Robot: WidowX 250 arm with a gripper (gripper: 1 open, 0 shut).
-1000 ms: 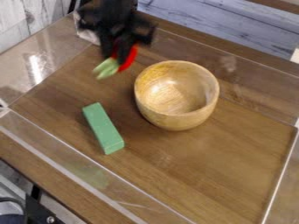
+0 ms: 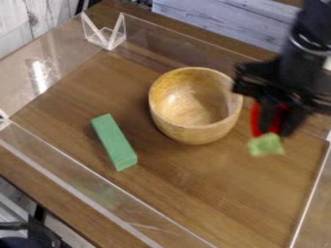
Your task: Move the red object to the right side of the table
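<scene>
At the right of the camera view my gripper [image 2: 274, 116] hangs over the right part of the wooden table [image 2: 214, 184], shut on the red object [image 2: 266, 118]. Only part of the red shows between the dark fingers. From its lower end sticks a pale green piece [image 2: 265, 145], blurred, like a stem or leafy top. The object is held just right of the bowl; its height over the table is hard to judge.
A wooden bowl [image 2: 181, 120], empty as far as it shows, stands at the middle. The green block [image 2: 114, 142] lies left of it. Clear low walls [image 2: 91, 184] edge the table, and a clear holder [image 2: 105, 33] sits at the back left. The front right is bare.
My gripper, holding the red object, has swung from the back left, past the bowl's far side, to the bowl's right. Bowl and green block have stayed put.
</scene>
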